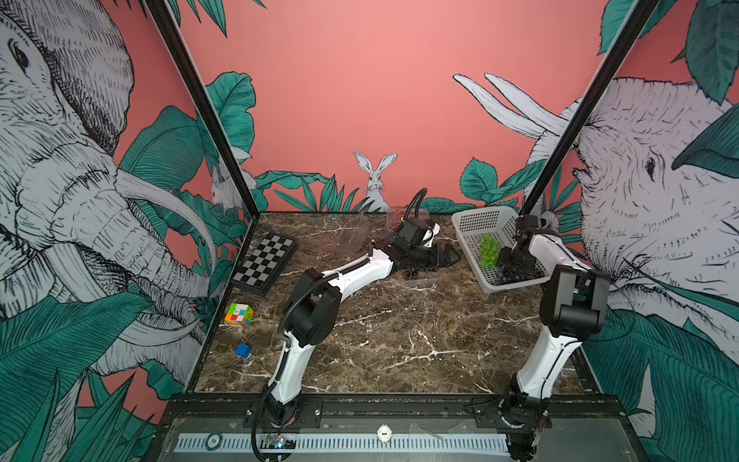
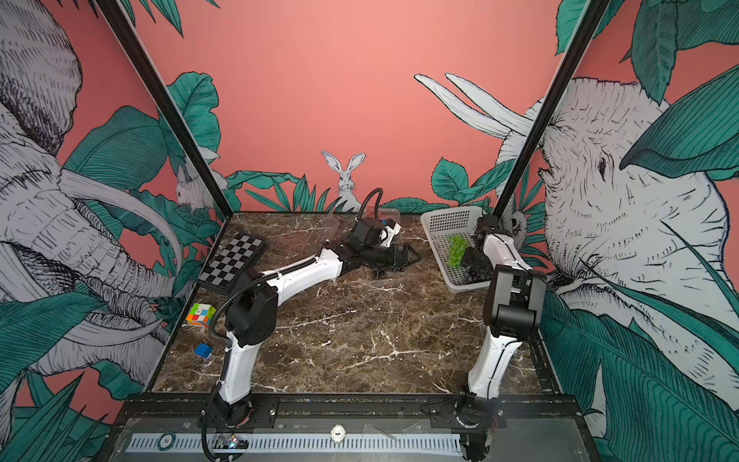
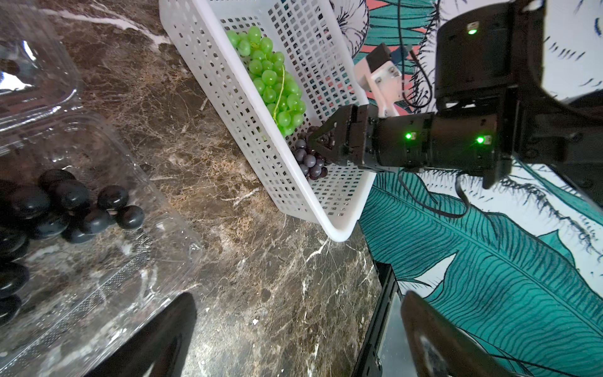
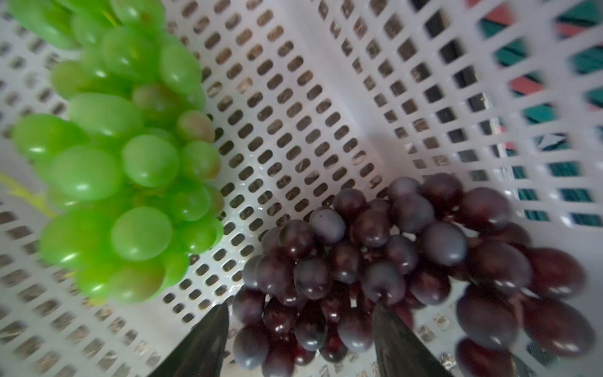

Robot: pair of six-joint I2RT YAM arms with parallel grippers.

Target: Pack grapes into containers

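A white perforated basket [image 1: 465, 231] at the right holds green grapes [image 4: 144, 160] and purple grapes [image 4: 345, 264]. My right gripper is down inside it at the purple bunch, its fingers apart with purple grapes between and beneath them, not visibly closed on them. My left gripper stands open over the table left of the basket, nothing between its fingers. Clear plastic containers [image 3: 94, 295] lie beside and under it; the nearer one holds black grapes [image 3: 69, 194].
A checkerboard [image 1: 264, 261], a colourful cube [image 1: 238, 314] and a blue block [image 1: 243, 350] lie at the left edge. The front middle of the table [image 2: 377, 338] is clear.
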